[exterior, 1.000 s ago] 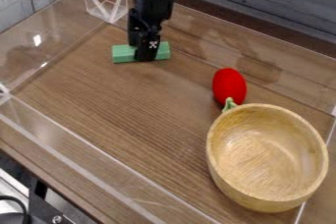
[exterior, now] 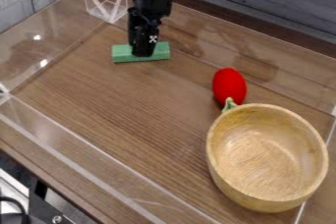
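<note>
My gripper [exterior: 143, 47] hangs from the top of the camera view, its dark fingers down at a green block [exterior: 122, 53] lying on the wooden table. Whether the fingers grip the block or only touch it cannot be told at this size. A red oval object [exterior: 230, 84] with a green stem-like tip lies to the right, just behind a large pale yellow bowl [exterior: 266, 177].
The wooden table [exterior: 105, 130] is clear at the centre and left. A transparent object stands at the back left. A dark wall runs along the back, and a dark cable shows at the lower left corner.
My gripper has shifted slightly at the green block, which looks to have moved very little. The red object and bowl are unchanged.
</note>
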